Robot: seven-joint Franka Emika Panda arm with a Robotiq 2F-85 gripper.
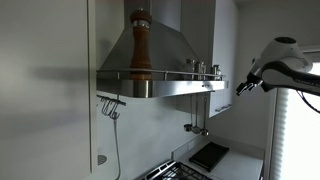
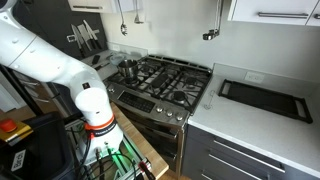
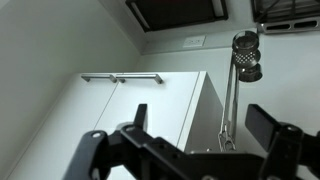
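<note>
My gripper [image 1: 241,92] is raised in the air at the right of exterior view 1, level with the wall cabinet beside the hood. In the wrist view its two dark fingers [image 3: 263,125] stand wide apart, so it is open. Nothing shows between them. A white cabinet [image 3: 150,105] with bar handles [image 3: 120,77] fills the wrist view's left and middle. Metal utensils [image 3: 245,55] hang at its right, also visible as hanging utensils [image 2: 211,30] in exterior view 2. The gripper itself is outside exterior view 2.
The steel hood [image 1: 160,60] carries a wooden pepper mill [image 1: 140,45] and several jars [image 1: 200,68] on its railed ledge. Below are the stove [image 2: 165,85] and a black tray [image 2: 263,100] on the white counter [image 2: 235,125]. Much of that counter is bare.
</note>
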